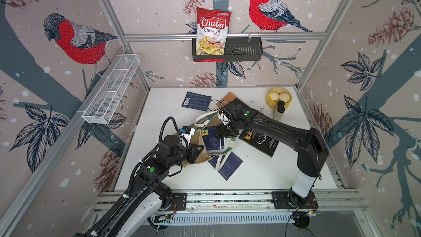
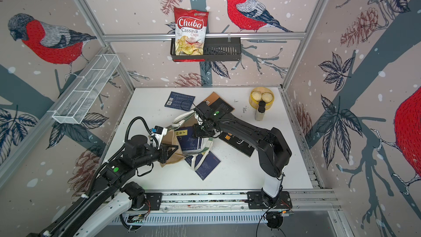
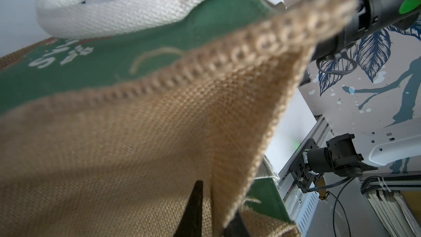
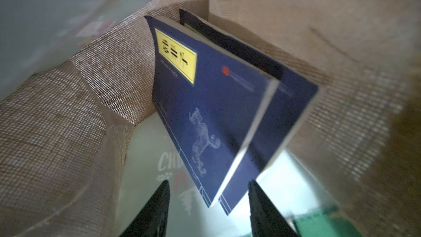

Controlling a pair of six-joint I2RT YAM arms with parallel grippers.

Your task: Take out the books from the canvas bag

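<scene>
The canvas bag (image 1: 198, 158) lies open in the middle of the table. My right wrist view looks inside it at two dark blue books, the front one (image 4: 201, 118) with a yellow label and the rear one (image 4: 285, 109) behind it. My right gripper is open at the bag's mouth, its fingertips short of the books, nothing between them. My left gripper (image 1: 197, 151) is at the bag's left side; in its wrist view its fingers sit at the burlap edge (image 3: 245, 158), shut, with the pinch itself hard to make out.
Loose books lie around the bag: a blue one (image 1: 196, 101) behind, another (image 1: 230, 166) in front, a black one (image 1: 261, 144) to the right. A yellow steamer (image 2: 254, 103) with buns and a bottle (image 2: 260, 113) stand back right. The table's front right is clear.
</scene>
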